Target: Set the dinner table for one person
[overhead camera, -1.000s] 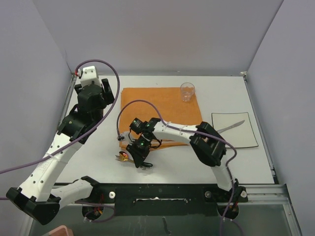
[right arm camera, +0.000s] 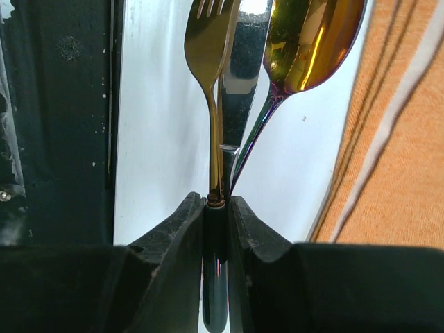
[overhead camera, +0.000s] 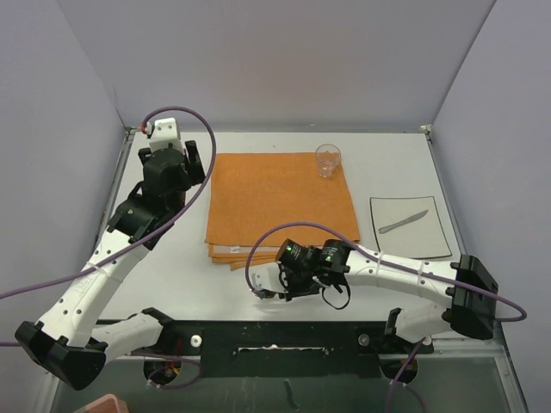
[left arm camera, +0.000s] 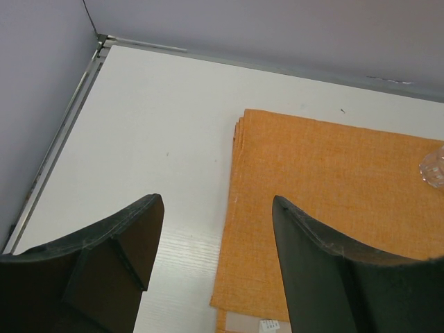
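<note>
A gold fork (right arm camera: 202, 52), a knife (right arm camera: 244, 76) and a gold-purple spoon (right arm camera: 302, 48) lie bunched together in the right wrist view. My right gripper is shut around their handles, just off the front edge of the orange placemat (overhead camera: 280, 202). From above, that gripper hides most of the cutlery. The placemat lies flat at mid-table, with a clear glass (overhead camera: 328, 160) on its back right part. To the placemat's left, my left gripper hangs open and empty above the table.
On the right, a butter knife (overhead camera: 403, 221) rests on a white dark-edged napkin (overhead camera: 387, 245). Folded orange and white cloth layers (overhead camera: 225, 253) show below the placemat's front edge. Bare white table (left arm camera: 166, 118) is free left of the placemat.
My right gripper has moved right and slightly toward the front edge, carrying the cutlery with it. The left arm has shifted slightly right. Placemat, glass and napkin stay put.
</note>
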